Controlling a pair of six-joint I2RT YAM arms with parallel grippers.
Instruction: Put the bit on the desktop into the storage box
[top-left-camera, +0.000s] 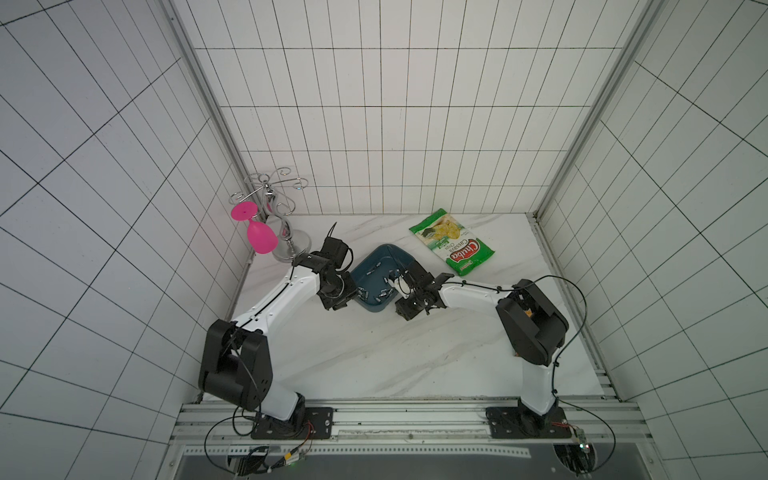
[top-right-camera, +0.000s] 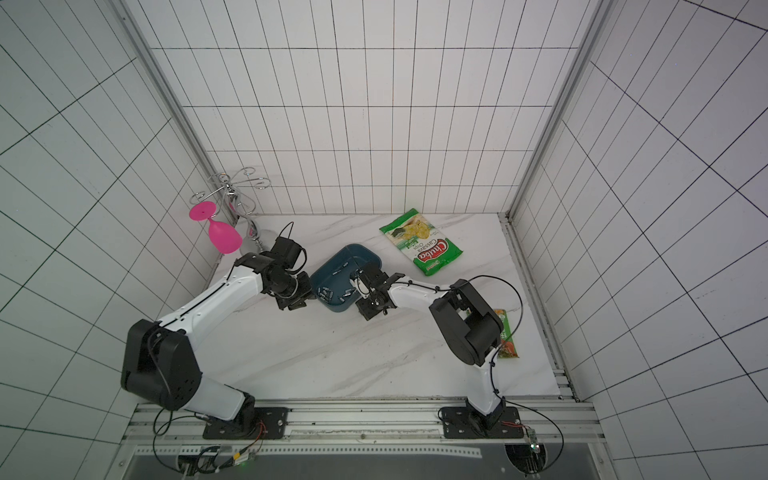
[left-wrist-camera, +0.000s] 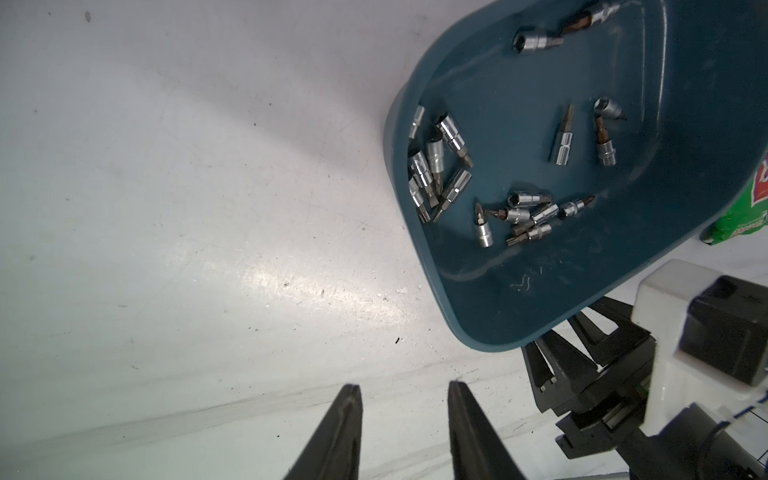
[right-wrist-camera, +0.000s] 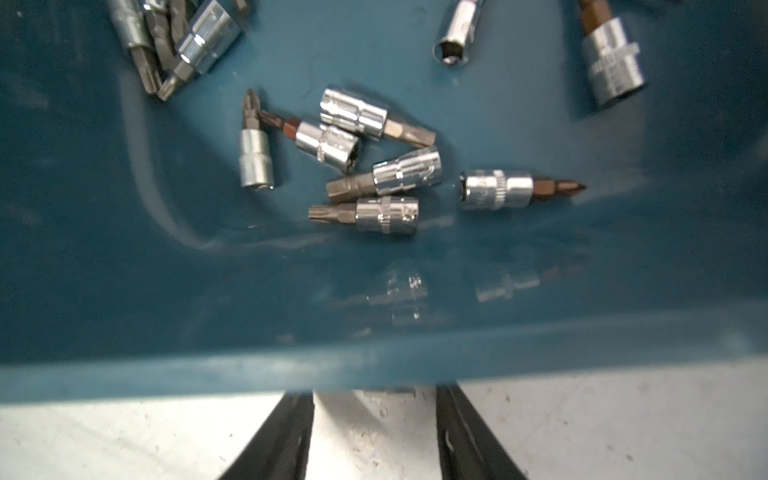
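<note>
The storage box (left-wrist-camera: 438, 276), dark teal with rounded corners, stands mid-table. Inside it lie several silver socket bits (right-wrist-camera: 388, 214), some clustered near the end wall, others scattered. My left gripper stands open beside the box, bare table between its fingers. Right at the box's rim (right-wrist-camera: 384, 364) is my right gripper, its fingers apart and the tips meeting the rim's edge in the right wrist view; whether they touch it I cannot tell. A thin dark strip shows under the rim between them, too little to identify. No loose bit is clearly visible on the tabletop.
A green chip bag (top-left-camera: 453, 242) lies behind the box to the right. At the back left stands a metal rack (top-left-camera: 289, 240) with a pink cup (top-left-camera: 261, 237) hanging on it. Another small packet (top-right-camera: 505, 336) lies at the far right. The front of the table is clear.
</note>
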